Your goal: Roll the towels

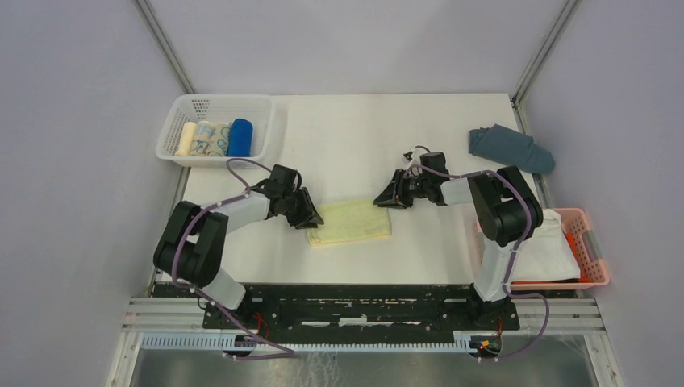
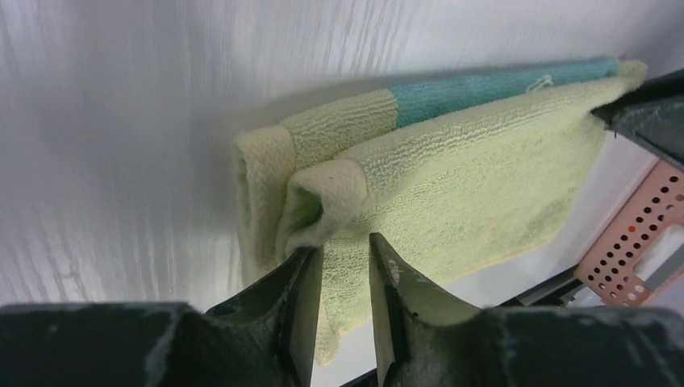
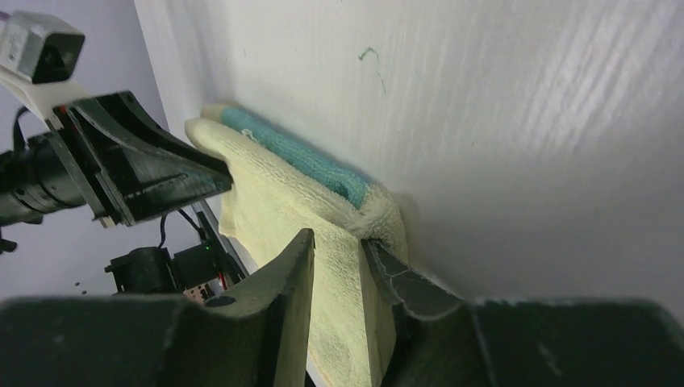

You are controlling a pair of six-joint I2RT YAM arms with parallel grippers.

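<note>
A pale yellow towel (image 1: 348, 226) with a teal band lies folded on the white table. In both wrist views its far edge is turned over into a fold (image 2: 484, 121). My left gripper (image 1: 312, 218) is at the towel's left end, its fingers parted (image 2: 346, 250) beside the turned-over corner. My right gripper (image 1: 385, 200) sits at the top right corner; in the right wrist view its fingertips (image 3: 305, 242) are apart, over and against the fold, with one partly tucked at the fabric.
A white basket (image 1: 168, 145) with several rolled towels stands back left. A folded dark blue towel (image 1: 510, 149) lies at the right edge. A pink basket (image 1: 589, 266) with white cloth is front right. The back middle of the table is clear.
</note>
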